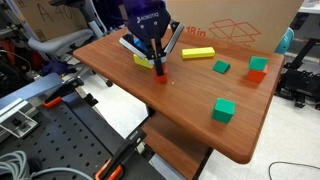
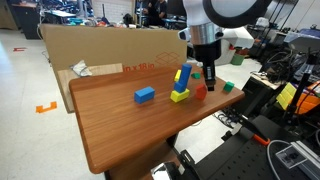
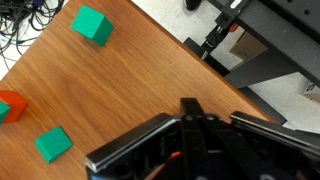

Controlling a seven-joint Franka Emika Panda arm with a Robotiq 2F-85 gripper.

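Observation:
My gripper points down over the table's near side, its fingers closed together. A small red piece stands right at the fingertips, partly covered by them. In exterior view 2 the red piece shows beneath the gripper. The wrist view has the dark fingers meeting at the bottom, with only a sliver of red visible by them. I see nothing held between the fingers; whether they touch the red piece I cannot tell.
Close by are a tall blue piece and a yellow block. A blue block lies farther off. Green blocks, a yellow bar and a red block with a green top occupy the other side.

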